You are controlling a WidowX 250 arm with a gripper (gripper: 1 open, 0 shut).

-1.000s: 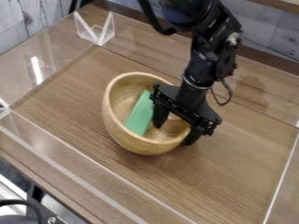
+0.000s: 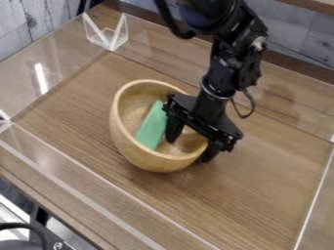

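Note:
A tan wooden bowl (image 2: 132, 145) sits tilted near the middle of the table, with a green object (image 2: 151, 124) lying inside it. My black gripper (image 2: 196, 135) reaches down from the top into the bowl's right side, its fingers over and around the right rim. The fingertips are dark and crowded against the rim, so whether they are open or shut on it is hard to tell.
The wooden table (image 2: 248, 205) is clear to the front, left and right. A small clear rack (image 2: 108, 29) stands at the back left, near the wall. A black cable lies at the lower left corner.
The bowl has shifted slightly to the left, and my gripper has moved a little with it.

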